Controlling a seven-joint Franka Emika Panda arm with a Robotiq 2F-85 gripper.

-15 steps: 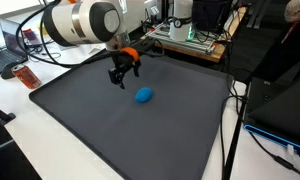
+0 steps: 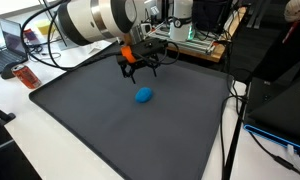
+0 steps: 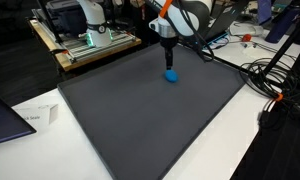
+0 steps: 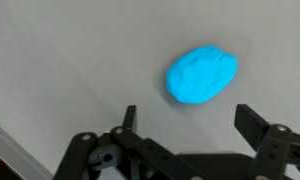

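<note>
A rounded bright blue object [image 2: 143,95] lies on the dark grey table [image 2: 95,115], and its surface looks lumpy in the wrist view, where the blue object [image 4: 201,74] sits beyond the fingertips, near the middle between them. My gripper [image 2: 144,75] is above the table on the far side of it in exterior view 1. Black fingers [image 4: 128,120] stand wide apart with nothing between them. From the other side, exterior view 2 shows the gripper [image 3: 169,64] just above the blue object [image 3: 171,75], apparently not touching it.
An orange-red can [image 2: 27,76] stands at the table's left edge in exterior view 1. Behind the arm are cables and a wooden-edged bench [image 2: 195,45]. Around the blue object the tabletop is bare.
In exterior view 1 my gripper has moved rightward over the last second, coming closer to the blue object. The blue object has stayed where it was.
</note>
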